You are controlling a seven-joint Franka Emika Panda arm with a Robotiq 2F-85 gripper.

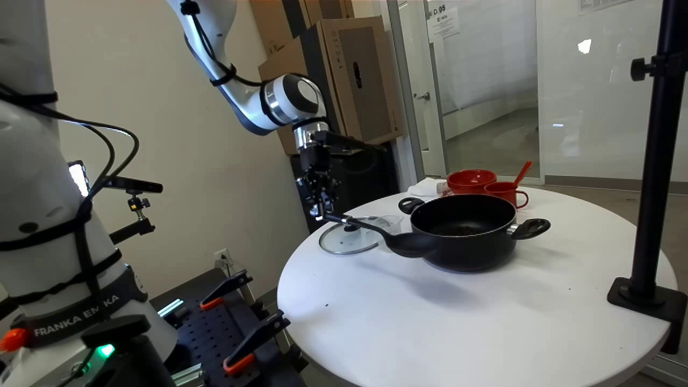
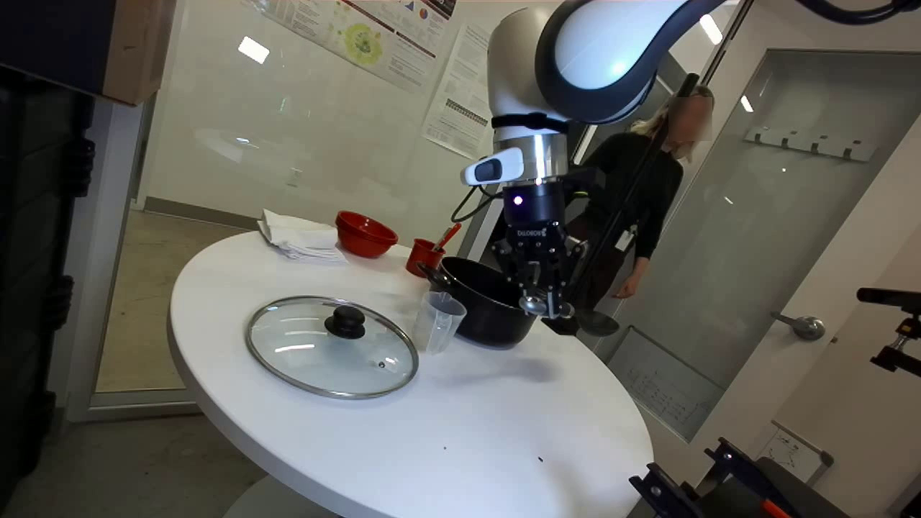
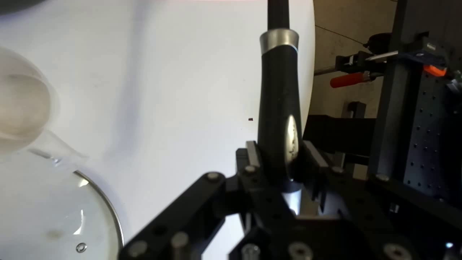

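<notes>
My gripper is shut on the black handle of a ladle (image 3: 279,86), whose metal collar shows in the wrist view. In exterior view 1 the ladle's dark bowl (image 1: 410,244) hangs above the table, overlapping the near-left side of the black pot (image 1: 474,242). Whether bowl and pot touch I cannot tell. From exterior view 2, my gripper (image 2: 545,306) stands in front of the pot (image 2: 493,321), with the ladle bowl (image 2: 596,323) to its right. The pot stands uncovered on the table.
A glass lid (image 2: 332,358) lies flat beside a clear measuring cup (image 2: 437,321). Farther back are a red bowl (image 1: 471,181), a red mug (image 1: 504,191) holding a red utensil, and a white cloth (image 2: 298,234). The table's (image 1: 451,335) near part is clear.
</notes>
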